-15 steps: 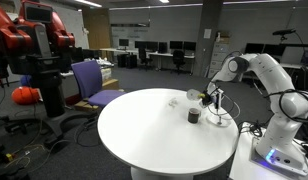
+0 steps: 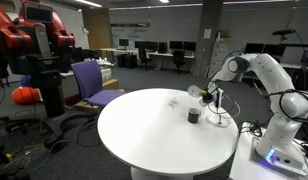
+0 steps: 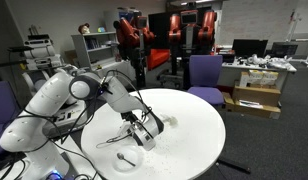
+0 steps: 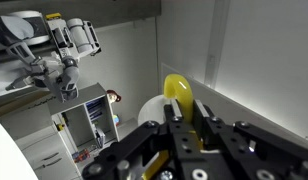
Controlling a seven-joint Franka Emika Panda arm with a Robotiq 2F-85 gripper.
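Observation:
In the wrist view a smooth yellow object (image 4: 177,88) stands out from between the dark fingers of my gripper, which is shut on it. Only its rounded end shows there, so what it is I cannot tell. From exterior view 1, the gripper (image 2: 205,97) is low over the far right part of the white table (image 2: 144,135), with a speck of yellow at its tip. A dark mug (image 2: 194,115) stands on the table nearer the camera. Close by on the right lies a white plate (image 2: 219,119) with a utensil on it.
Small pale items (image 2: 174,101) rest farther left on the table. A purple chair (image 2: 89,80) stands beyond the table's left edge. Much of the table's left and front is bare.
The arm and gripper show at most a slight shift near the same spot. Mug, plate and pale items have not moved.

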